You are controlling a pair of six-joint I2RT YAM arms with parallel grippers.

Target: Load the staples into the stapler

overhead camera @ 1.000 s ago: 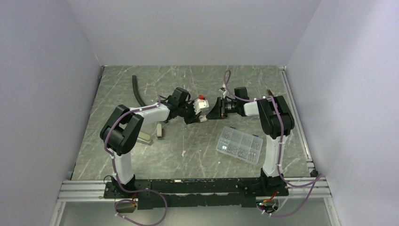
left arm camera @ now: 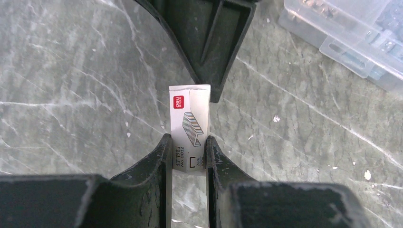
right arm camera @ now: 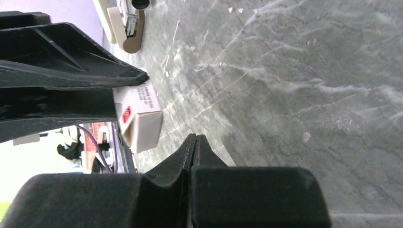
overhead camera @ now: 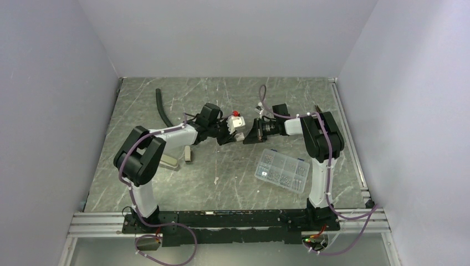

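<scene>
My left gripper is shut on the sides of a small white staple box (left arm camera: 190,114), which carries a red label. The box's far end with its end flap points toward my right gripper. In the right wrist view the same box (right arm camera: 146,128) sticks out between the left fingers, its end flap standing slightly loose. My right gripper is shut with nothing between its fingertips, to the right of and apart from the flap. What looks like the stapler (right arm camera: 132,35), beige and brown with a metal part, lies at the upper left.
A clear compartment case (overhead camera: 282,170) of small parts lies on the right front of the table. A dark tube (overhead camera: 161,108) lies at the back left. Beige pieces (overhead camera: 169,161) are at the left. The front middle of the table is clear.
My right gripper closed its fingers beside the staple box's end flap and didn't catch it. The left gripper keeps its grip on the box.
</scene>
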